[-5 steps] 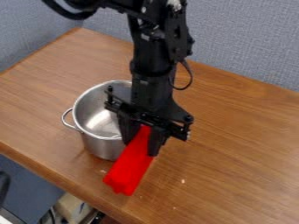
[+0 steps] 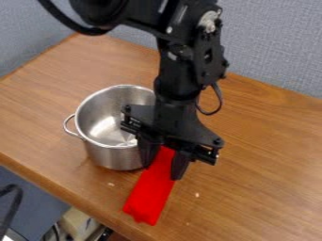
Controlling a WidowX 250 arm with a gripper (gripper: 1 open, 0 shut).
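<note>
My black gripper (image 2: 164, 158) is shut on a red bar (image 2: 152, 195), which slants down toward the front of the table, below the fingers. A silver pot (image 2: 98, 120) with a side handle stands just behind and left of the gripper, partly hidden by the arm.
The wooden table (image 2: 258, 174) is clear to the right and at the back left. Its front left edge borders a grey-blue area with dark cables and hardware. A grey wall runs along the back.
The gripper and arm have shifted slightly to the right and appear nearer the camera, with the red bar still held and its lower end moved a little rightward.
</note>
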